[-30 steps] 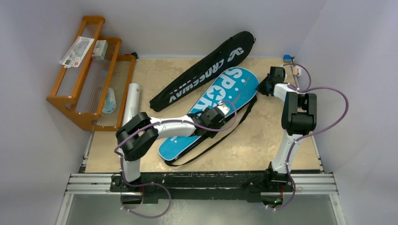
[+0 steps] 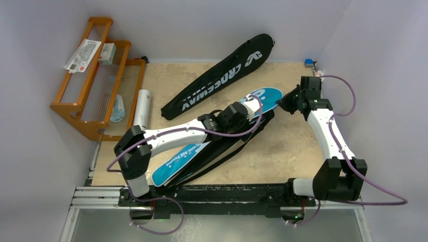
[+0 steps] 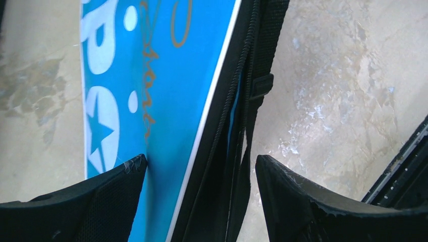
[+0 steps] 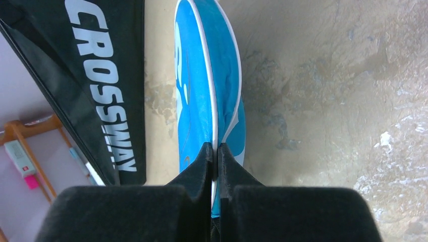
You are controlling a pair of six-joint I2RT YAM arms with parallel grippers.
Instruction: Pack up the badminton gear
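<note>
A blue racket bag (image 2: pixel 184 160) with a black side and strap lies diagonally mid-table, its blue face partly tipped up. In the right wrist view, my right gripper is shut on the white-piped edge of the bag's blue flap (image 4: pixel 194 96), at its upper right end. Over the bag's middle, my left gripper stands open, its fingers either side of the bag's long edge; the arm hides that part from above. The zip side (image 3: pixel 217 146) shows between those fingers. Behind lies a black CROSSWAY bag (image 2: pixel 219 75), apart from the blue one.
A wooden shelf (image 2: pixel 115 83) with small packages stands at the left. Beside it is a white roll (image 2: pixel 142 110). A small blue item (image 2: pixel 309 63) sits at the back right corner. Table space is free at the front right.
The blue bag has tilted, showing more black side, and its lower end has slid left and forward. My left gripper moved right and backward; my right gripper moved slightly forward.
</note>
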